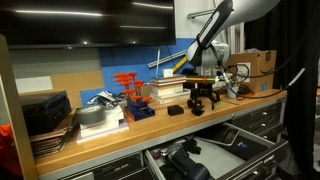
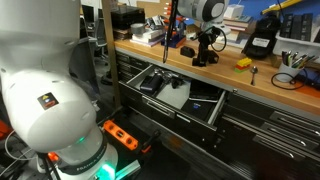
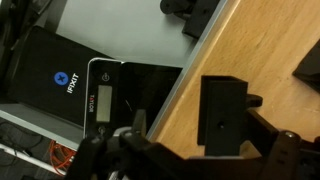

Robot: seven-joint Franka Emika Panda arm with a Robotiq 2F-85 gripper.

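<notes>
My gripper appears in the wrist view along the bottom edge. Its fingers (image 3: 128, 150) stand apart, one to either side of a black block (image 3: 222, 105). The block's upper part is in view over the wooden worktop (image 3: 185, 125); its lower end merges with the dark gripper, so contact cannot be made out. In the first exterior view, the gripper (image 1: 203, 88) is low over the worktop near small black items (image 1: 175, 110). The second exterior view shows the gripper (image 2: 190, 50) by the counter's front edge, too small to read its fingers.
Below the worktop an open drawer (image 2: 172, 98) holds a black IFIXIT case (image 3: 60, 80) and a scale (image 3: 105, 110). Red racks (image 1: 128, 82), books (image 1: 168, 88) and cardboard boxes (image 1: 262, 65) line the back. Tools (image 2: 252, 75) lie farther along the counter.
</notes>
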